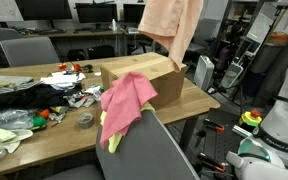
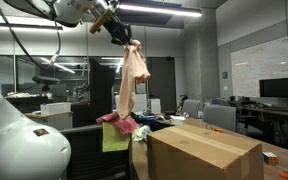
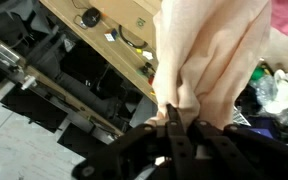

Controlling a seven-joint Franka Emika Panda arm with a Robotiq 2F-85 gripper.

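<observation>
A peach cloth (image 2: 134,78) hangs bunched from my gripper (image 2: 124,38), high above the table in exterior view 2. In the wrist view the fingers of my gripper are shut on the gathered cloth (image 3: 209,60), which covers much of the middle. Exterior view 1 has only the lower part of the peach cloth (image 1: 174,28) at the top edge, and the gripper is out of that frame. Below it a pink cloth (image 1: 127,100) lies draped over a grey curved surface (image 1: 149,155), with a yellow-green cloth (image 1: 108,132) partly under it.
A cardboard box (image 1: 166,82) stands at the table's right part. Dark clothes (image 1: 34,97), a tape roll (image 1: 85,120) and other clutter cover the left of the wooden table (image 1: 59,145). Monitors stand behind.
</observation>
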